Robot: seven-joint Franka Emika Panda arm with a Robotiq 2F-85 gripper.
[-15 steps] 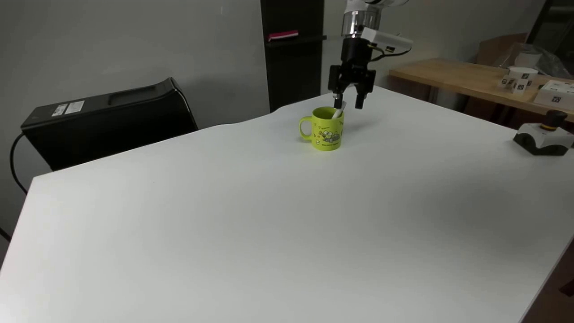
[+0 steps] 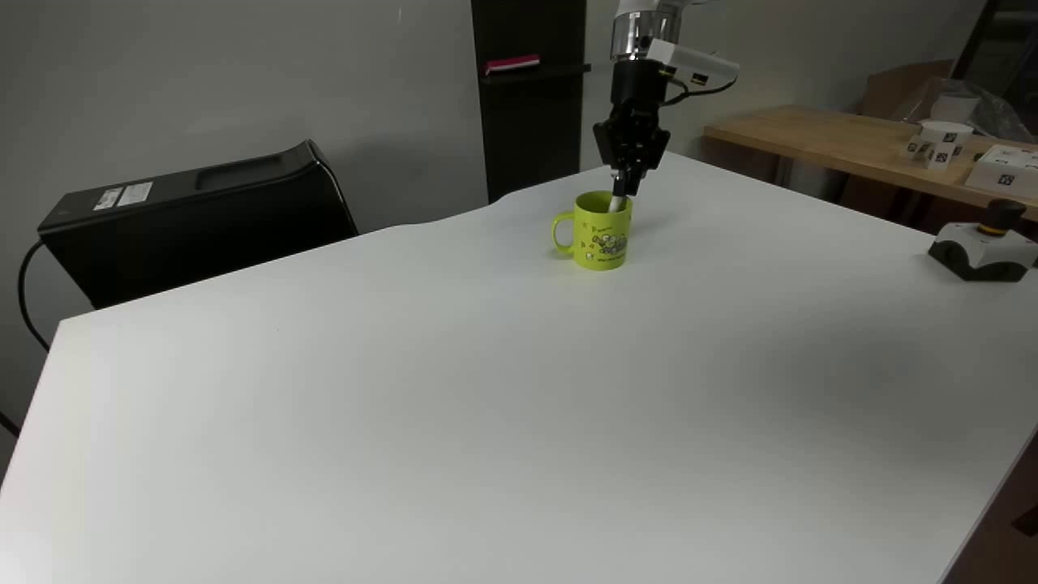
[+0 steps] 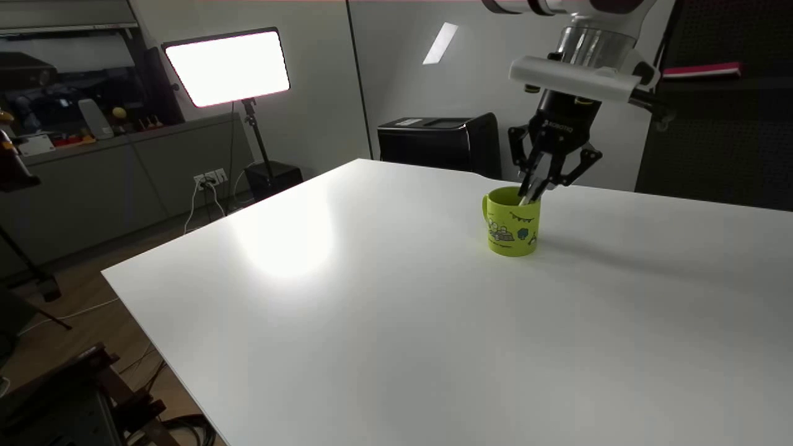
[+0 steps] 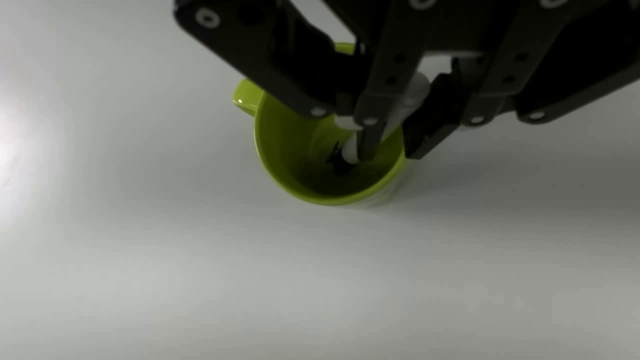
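Observation:
A lime-green mug with printed pictures stands upright on the white table near its back edge, its handle to the left. Inside it a slim white stick, perhaps a marker, leans with its upper end out of the rim. My gripper comes down over the mug and is shut on this white stick. From above, in the wrist view, the stick passes between my dark fingers, its dark lower end inside the mug. The fingers hide part of the stick and the mug's far side.
A grey-and-black box with a dark knob sits at the table's right edge. A black machine stands behind the table at the left. Most of the white tabletop is clear.
My gripper's fingers were apart and have come together on the white stick. The mug has shifted slightly to the right, and the stick stands more upright.

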